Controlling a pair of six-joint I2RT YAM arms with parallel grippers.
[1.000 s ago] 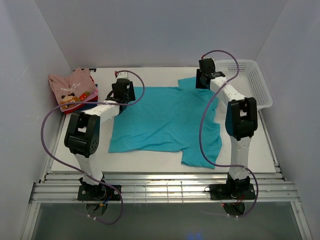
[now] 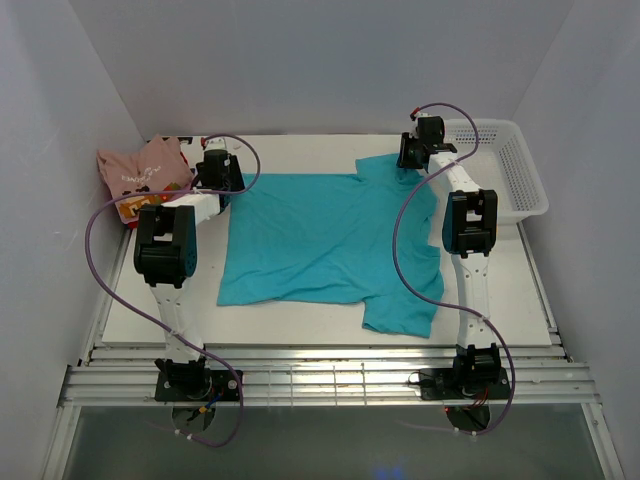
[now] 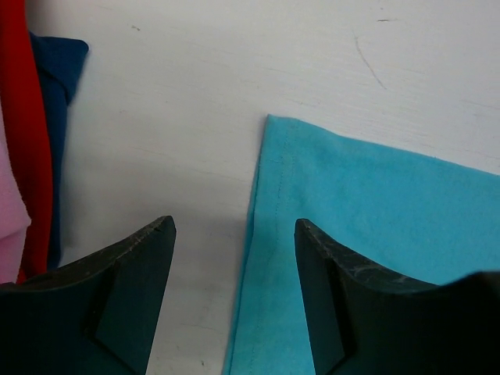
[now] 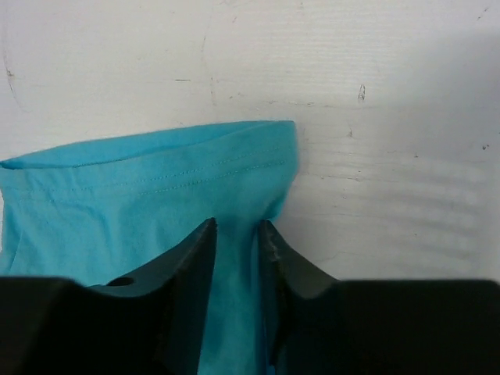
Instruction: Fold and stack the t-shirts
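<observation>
A teal t-shirt (image 2: 330, 240) lies spread on the white table, sleeves toward the right. My left gripper (image 2: 215, 170) is open over its far left corner; in the left wrist view that corner (image 3: 289, 148) lies just beyond the fingertips. My right gripper (image 2: 412, 150) is at the far right sleeve; in the right wrist view its fingertips sit close together at the fabric's folded edge (image 4: 266, 156), and whether cloth is between them is unclear.
A pile of folded clothes (image 2: 140, 175), pink on top, lies at the back left beside my left gripper. A white basket (image 2: 530, 190) stands at the back right, next to my right arm. The table's front right is bare.
My left gripper has moved left to the shirt's corner. My right gripper has shifted right to the sleeve's edge. The shirt looks nearly unchanged.
</observation>
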